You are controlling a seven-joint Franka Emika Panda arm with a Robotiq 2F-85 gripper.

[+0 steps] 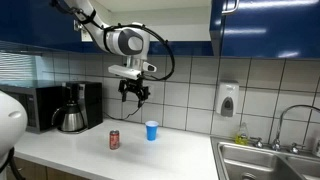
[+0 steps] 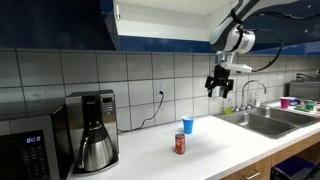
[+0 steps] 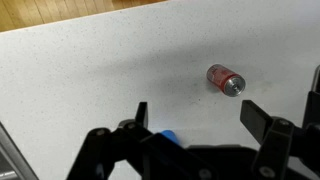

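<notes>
High over the white counter point(image 1: 170, 153), my gripper point(image 1: 134, 95) points downward. Its two black fingers stand wide apart in the wrist view, so the gripper is open, with counter and part of a blue cup showing between them. A red and brown can point(image 1: 114, 140) stands upright on the counter well below; the wrist camera sees this can point(image 3: 226, 80) from above, silver top showing. Behind it, nearer the tiled wall, is a blue cup point(image 1: 151, 131). The gripper's body partly hides the cup point(image 3: 169, 135) in the wrist view. Neither object is touched.
A steel thermal jug in a coffee maker point(image 2: 96, 145) and a microwave point(image 2: 32, 150) occupy one end of the counter. At the other end lies the sink point(image 2: 272, 121), with a tap and a soap bottle point(image 1: 242, 133). Counter around the can and cup is clear.
</notes>
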